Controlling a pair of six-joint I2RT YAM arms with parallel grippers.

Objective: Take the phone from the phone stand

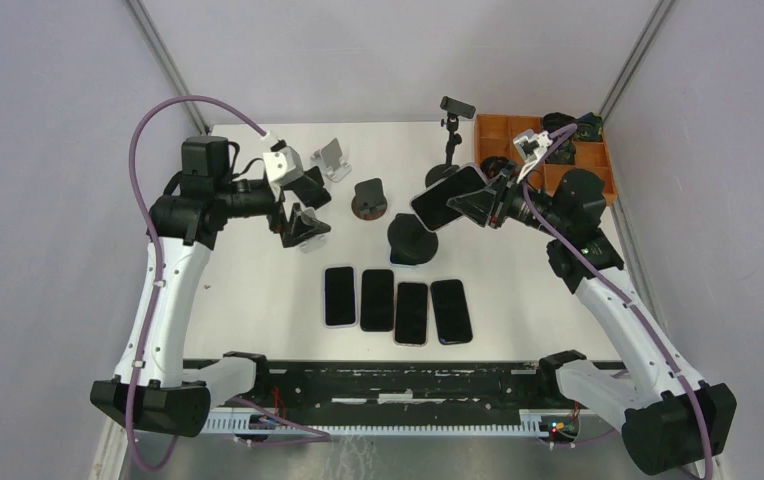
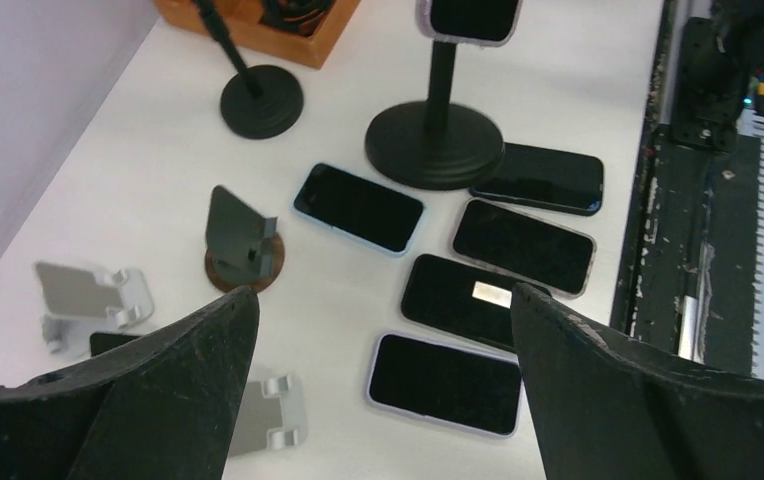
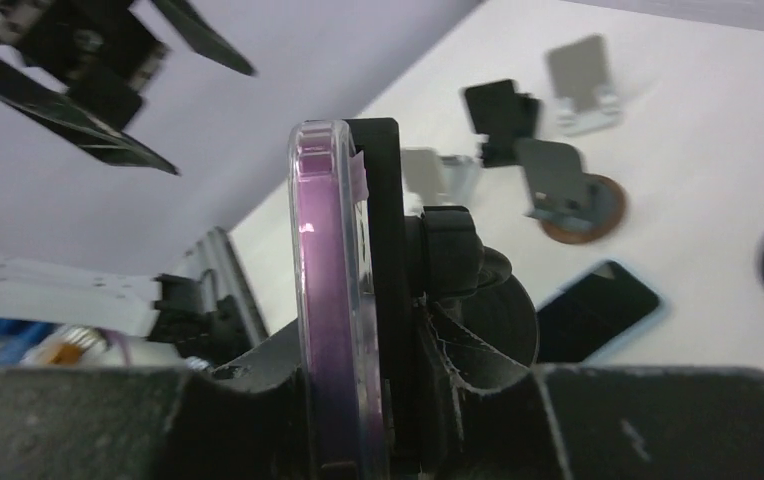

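My right gripper [image 1: 488, 205] is shut on a phone [image 1: 448, 196] in a clear case with a purple edge [image 3: 328, 280], seen edge-on in the right wrist view against the dark head of the round-based phone stand [image 1: 410, 240]. That stand is lifted or shifted with it; whether they touch or are joined I cannot tell for sure. My left gripper [image 1: 298, 222] is open above a silver stand [image 2: 263, 420], with nothing between its fingers.
Several phones [image 1: 376, 300] lie flat along the front. Small stands [image 1: 368, 200] stand at back left and middle. A tall black stand [image 1: 451, 135] and an orange compartment tray [image 1: 513, 135] are at the back. The right of the table is clear.
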